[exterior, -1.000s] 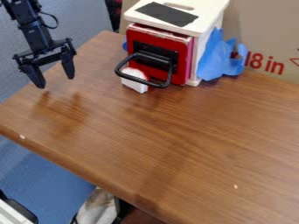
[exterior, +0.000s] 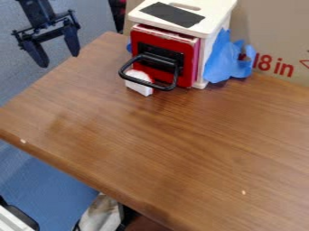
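Observation:
My black gripper (exterior: 53,58) hangs at the upper left, over the table's left edge, its two fingers apart with nothing between them. Right of it, at the back, stands a white toy oven (exterior: 215,18) with a red front (exterior: 183,47) and a black loop handle (exterior: 157,85). A small white block (exterior: 137,87) sits under the handle.
Crumpled blue plastic (exterior: 227,61) lies beside the oven's right side, before a cardboard panel (exterior: 276,32) with red lettering. The front and right of the wooden table (exterior: 157,153) are clear. Blue floor shows at the lower left.
My gripper has moved up in the view from where it was about a second ago. The oven and the other objects are unchanged.

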